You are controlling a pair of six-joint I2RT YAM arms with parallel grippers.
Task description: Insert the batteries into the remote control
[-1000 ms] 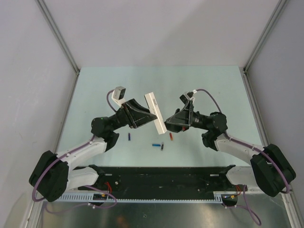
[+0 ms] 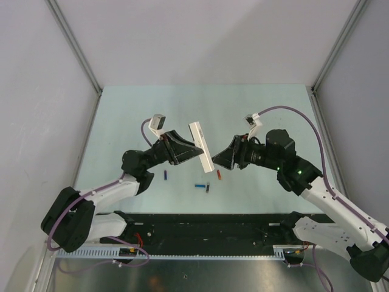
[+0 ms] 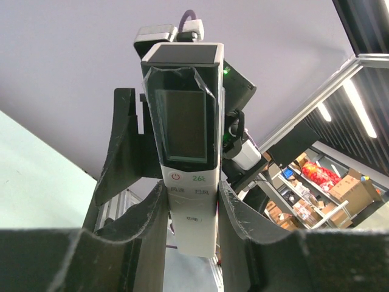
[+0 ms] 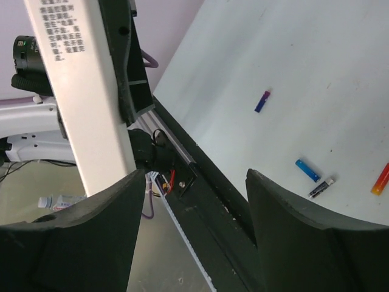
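Observation:
The white remote (image 2: 200,147) is held upright in my left gripper, its screen and dark top facing the left wrist view. My right gripper is just to the remote's right, its fingers apart, with the remote's white side (image 4: 85,103) close by at its left finger; whether they touch is unclear. Several batteries lie on the table below: a dark one with a purple end (image 4: 262,101), a blue one (image 4: 307,170), a silver-black one (image 4: 321,187) and an orange one (image 4: 380,180).
The pale table (image 2: 261,103) is mostly clear around the batteries. A dark strip (image 2: 194,231) runs along its front edge, and walls enclose the sides and back.
My right arm has changed its pose since about a second ago and is still close to the remote. The held remote has shifted slightly.

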